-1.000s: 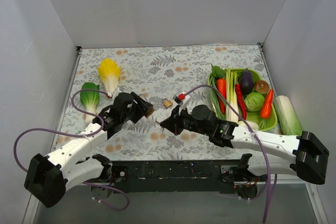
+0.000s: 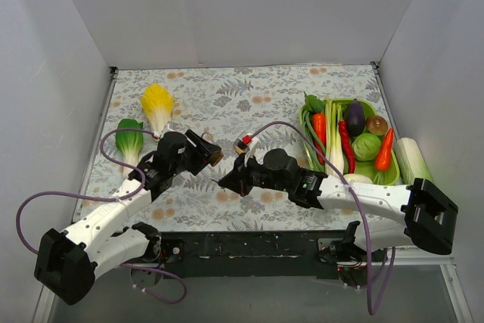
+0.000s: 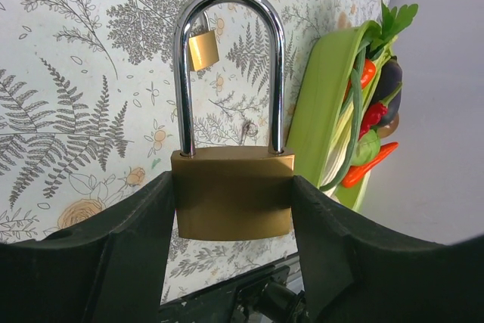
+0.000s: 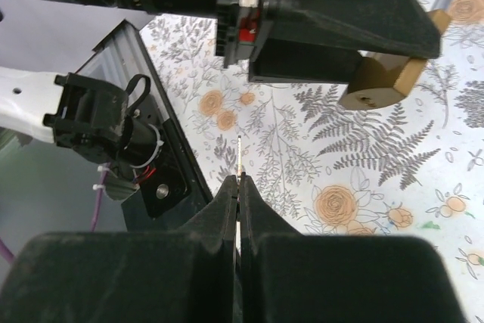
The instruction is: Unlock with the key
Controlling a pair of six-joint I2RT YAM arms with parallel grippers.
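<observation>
A brass padlock (image 3: 232, 209) with a long steel shackle is clamped across its body by my left gripper, above the table. Both shackle legs run into the body. In the right wrist view, the padlock's underside (image 4: 369, 99) shows a small keyhole. My right gripper is shut on a thin key (image 4: 240, 155), seen almost edge-on, its shaft sticking out past the fingertips. The key's tip is apart from the padlock, toward the table's front side of it in the top view. How the key's teeth are turned cannot be made out.
A smaller brass padlock (image 3: 203, 51) lies on the patterned table. At right stands a green basket (image 3: 321, 92) of vegetables, with a long pale cabbage (image 2: 414, 160) beside it. Bok choy (image 2: 129, 138) and a yellow cabbage (image 2: 157, 104) lie at left. The back middle is clear.
My right gripper and its key have moved left, toward the held padlock, and slightly toward the front. The right arm now covers much of the small padlock. My left gripper has barely moved.
</observation>
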